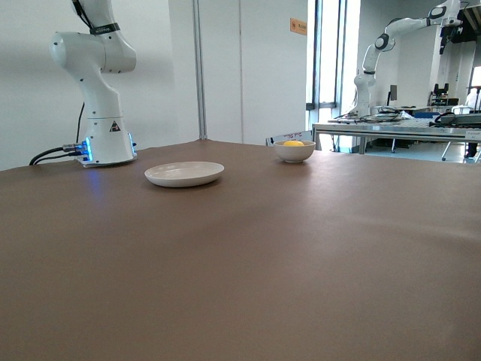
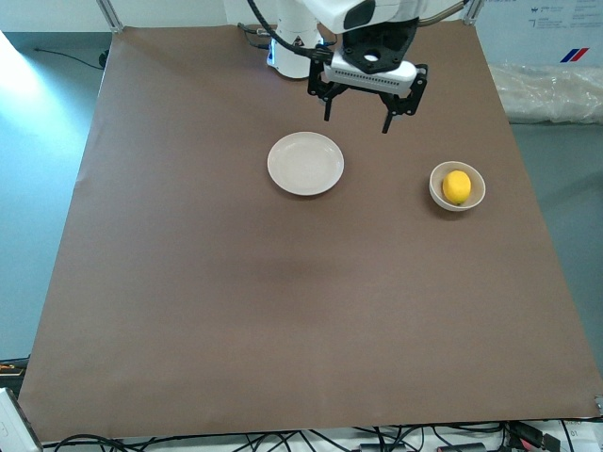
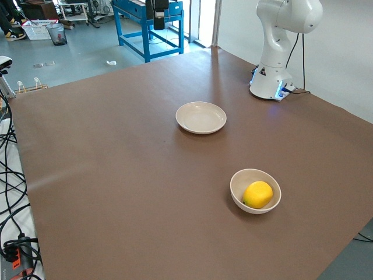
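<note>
A yellow lemon (image 2: 456,186) rests in a white bowl (image 2: 458,202) on the brown table, right of an empty white plate (image 2: 305,163); the lemon (image 3: 257,195) also shows in the bowl (image 3: 245,178) in the right view, nearer than the plate (image 3: 200,118). My gripper (image 2: 356,114) hangs high above the table's far part, behind and right of the plate in the left view, its two black fingers apart with nothing between them. In the top view it is out of sight.
The robot's white base (image 1: 110,143) stands at the table's back edge (image 2: 170,38). The table's front and middle are bare. Cables (image 2: 283,440) run along the front edge outside the tabletop.
</note>
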